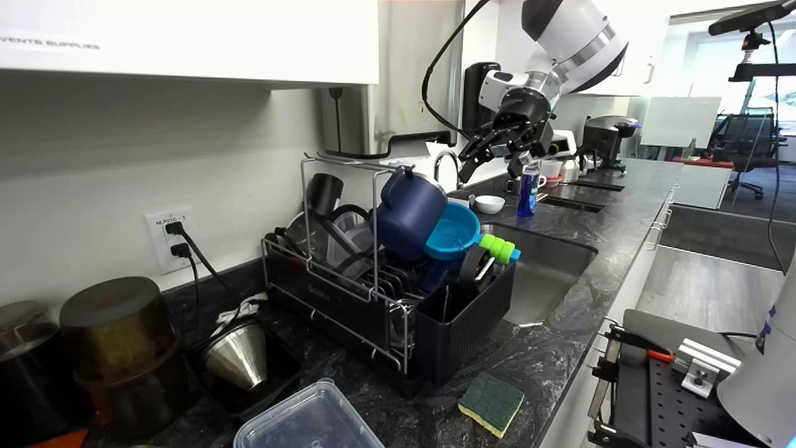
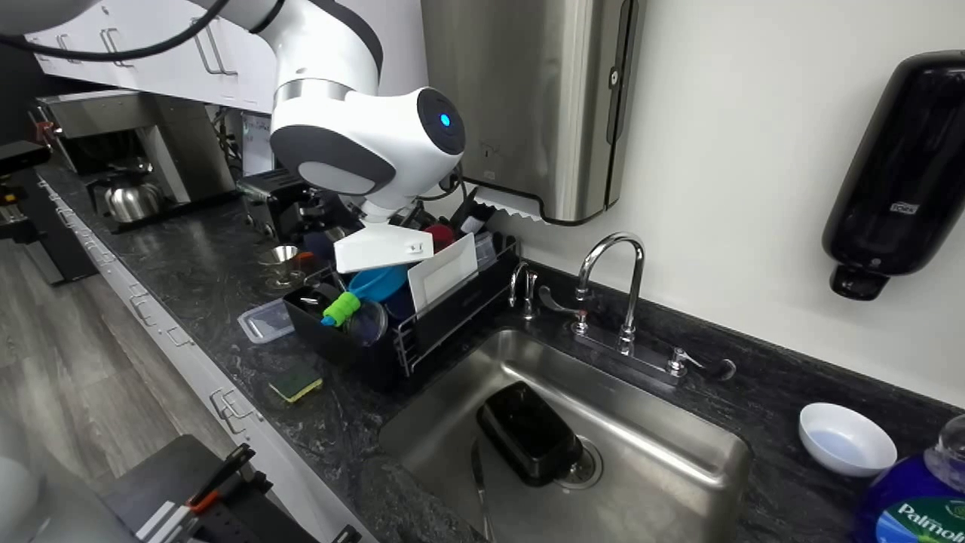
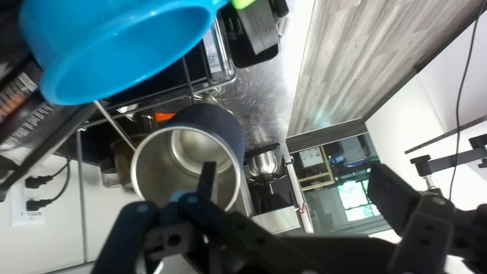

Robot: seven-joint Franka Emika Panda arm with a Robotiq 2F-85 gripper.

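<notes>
My gripper (image 1: 492, 165) is open and hangs in the air above and on the sink side of the dish rack, with nothing between its fingers. A dark blue mug (image 1: 411, 215) lies tilted in the rack, with a light blue bowl (image 1: 453, 230) beside it. In the wrist view the mug's steel inside (image 3: 189, 157) faces the camera. One finger (image 3: 207, 180) overlaps the mug's rim in that view, though exterior view 1 shows the gripper apart from it. The bowl (image 3: 114, 50) fills the upper left there. In exterior view 2 the arm hides the gripper and the mug.
The wire-and-black dish rack (image 1: 321, 290) is crowded with dishes and utensils. A white flat board (image 2: 443, 273) stands on its sink side. The sink (image 2: 651, 452) holds a black container (image 2: 525, 430). A sponge (image 1: 492, 402) lies on open counter. A steel dispenser (image 2: 525, 99) hangs behind.
</notes>
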